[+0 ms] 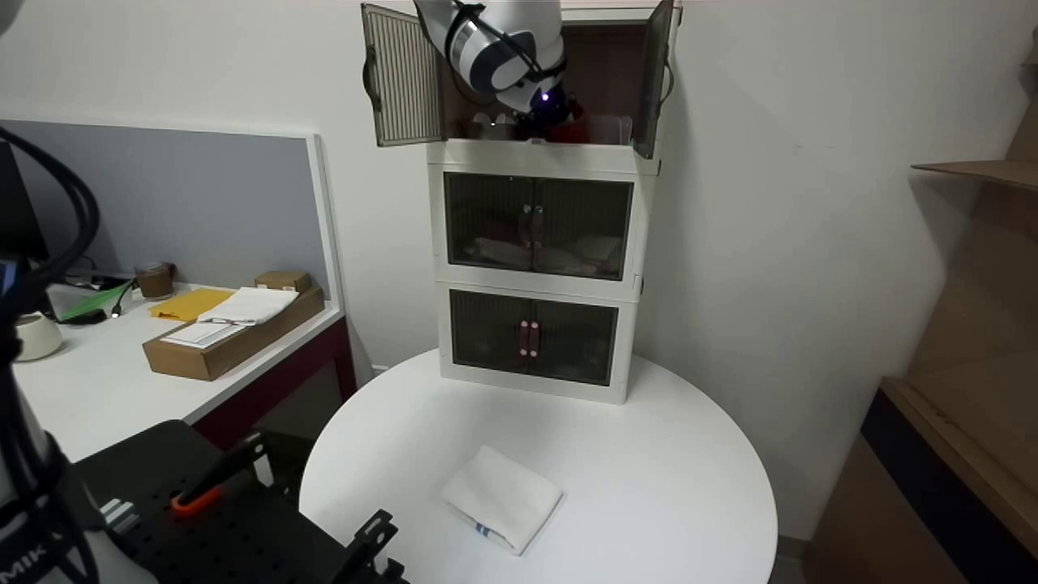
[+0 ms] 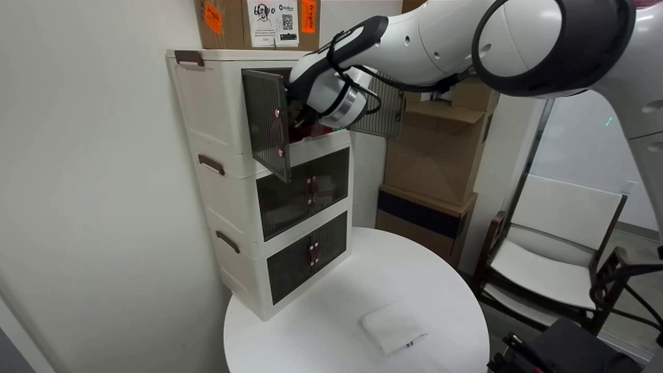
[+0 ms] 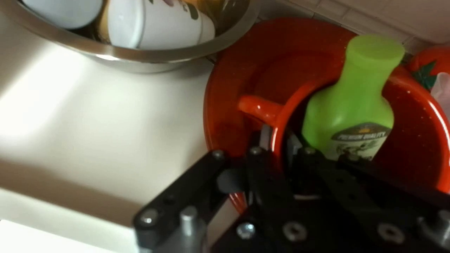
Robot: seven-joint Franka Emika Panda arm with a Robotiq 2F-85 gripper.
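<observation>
Inside the open top cabinet compartment, a red mug-like vessel (image 3: pixel 438 114) with a side handle (image 3: pixel 259 107) stands on a red plate (image 3: pixel 236 84). A green bottle (image 3: pixel 358 99) with a "Premium Quality" label leans inside the vessel. My gripper is shut on the vessel's near-left wall, just beside the handle, one finger (image 3: pixel 265 137) outside the rim and the other inside. Its lower parts hide the near side of the vessel and plate. In exterior view 1 the white arm's wrist, the dark gripper, a bit of red (image 1: pixel 576 128) and pale shapes of the cups show in the compartment.
A metal bowl (image 3: pixel 168 54) holding white cups stands left of the plate. Both top doors, left (image 1: pixel 406 83) and right (image 1: pixel 654 83), stand open beside the arm. A folded white cloth (image 1: pixel 503 498) lies on the round table (image 1: pixel 671 467), which is otherwise clear.
</observation>
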